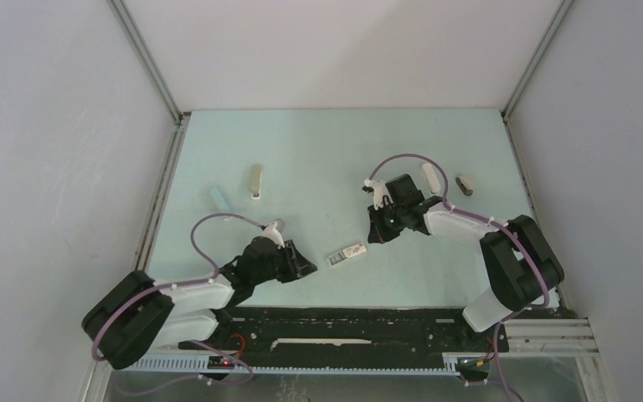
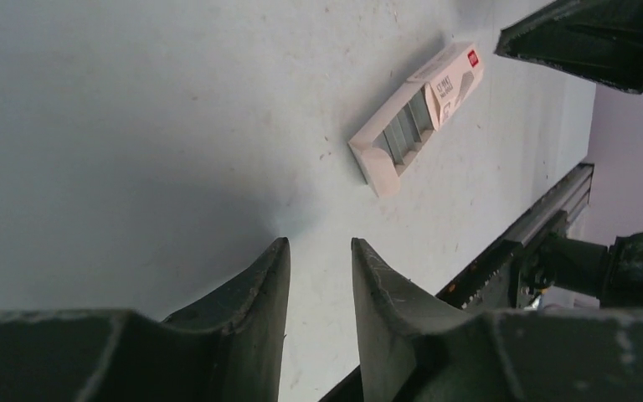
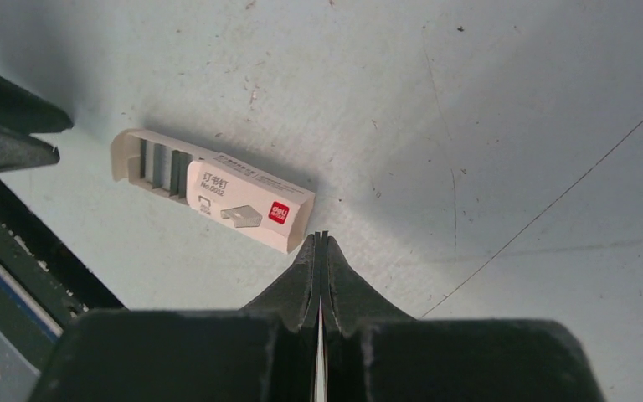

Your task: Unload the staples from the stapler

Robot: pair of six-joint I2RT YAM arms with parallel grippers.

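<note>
A small white staple box [image 3: 247, 201] lies flat on the table between my two grippers. One end is an open tray showing grey strips of staples [image 3: 161, 167]; the other end carries print and a red label. My left gripper [image 1: 312, 270] is just left of the box, fingers part open, with bare table in the gap in the left wrist view. Just right of the box's printed end, my right gripper is shut, nothing showing between its fingertips. Which object is the stapler is hard to tell; a long beige-white item [image 1: 256, 181] lies at the back left.
A light blue item [image 1: 220, 199] lies at the left. At the back right lie a white block [image 1: 431, 177] and a small grey-brown object [image 1: 465, 184] close to the right arm. The table's back middle is clear; the dark front rail [image 1: 326, 322] borders the near edge.
</note>
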